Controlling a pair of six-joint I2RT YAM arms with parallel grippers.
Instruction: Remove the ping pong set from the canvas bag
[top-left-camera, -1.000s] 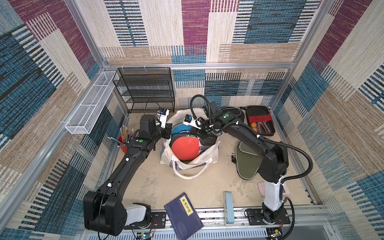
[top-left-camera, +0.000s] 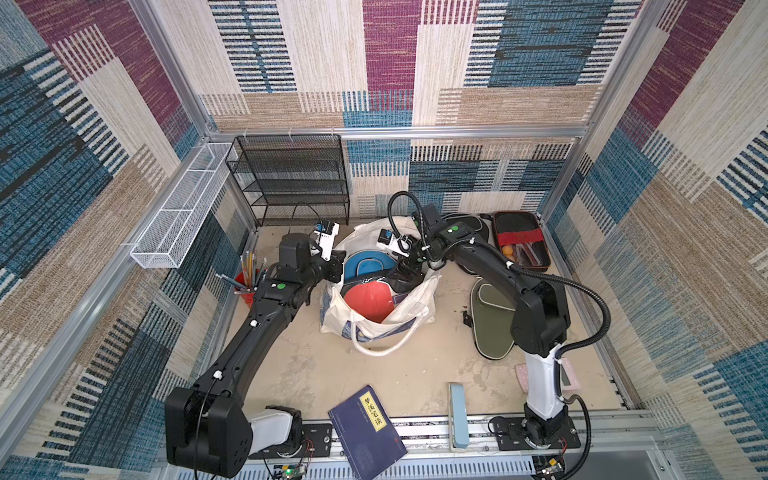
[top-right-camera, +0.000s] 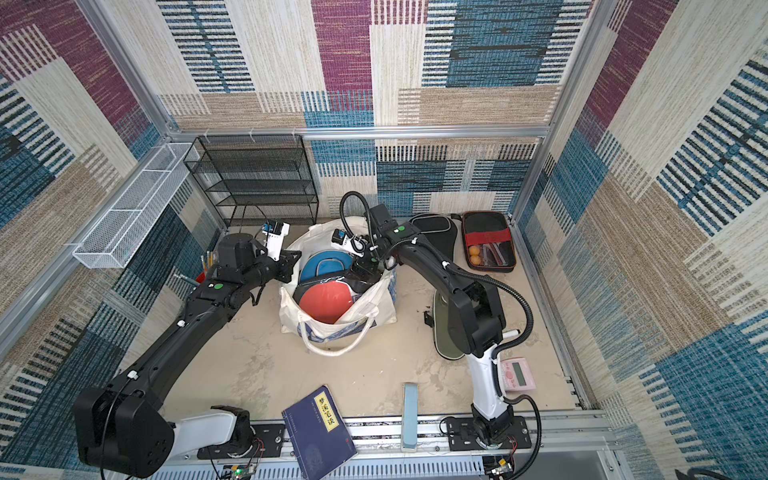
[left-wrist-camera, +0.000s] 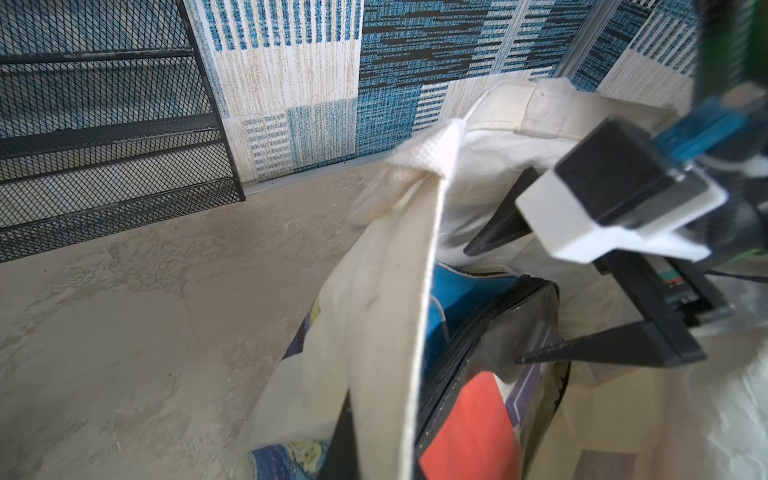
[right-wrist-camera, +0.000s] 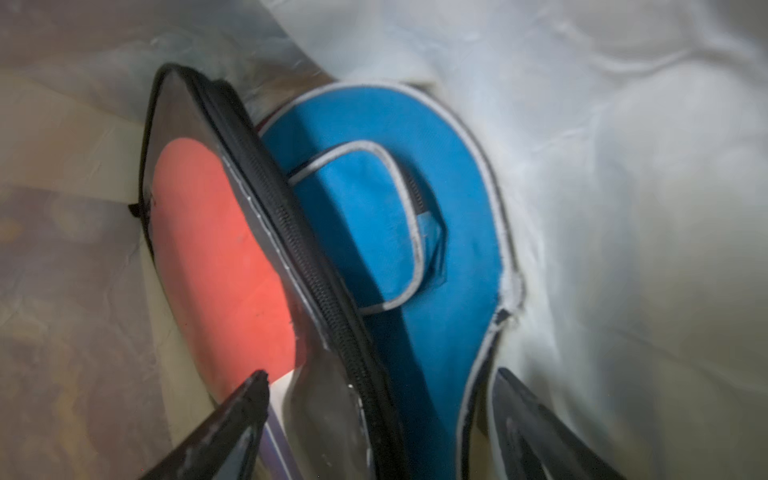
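Note:
The white canvas bag (top-left-camera: 332, 308) stands open-topped at mid-table. Inside leans a black zippered ping pong case with a red paddle face (top-left-camera: 369, 301); behind it is a blue case (top-left-camera: 369, 262) with a grey-edged flap. My left gripper is shut on the bag's left rim, its dark fingers on either side of the cloth. In the bag's opening, my right gripper is open, fingers (right-wrist-camera: 244, 416) spread above the lower ends of both cases. It holds neither. The cases' bottoms are hidden in the bag.
To the right lie an olive case (top-left-camera: 492, 324), an open black case with orange balls (top-left-camera: 521, 240) and a pink calculator (top-right-camera: 517, 374). A black mesh rack (top-left-camera: 292, 176) and a red pen cup (top-left-camera: 245, 297) stand left. Bare table lies in front of the bag.
The red-faced case has tipped and sunk lower in the bag, showing more of the blue case. My right gripper has shifted slightly right; the left has stayed nearly still at the rim.

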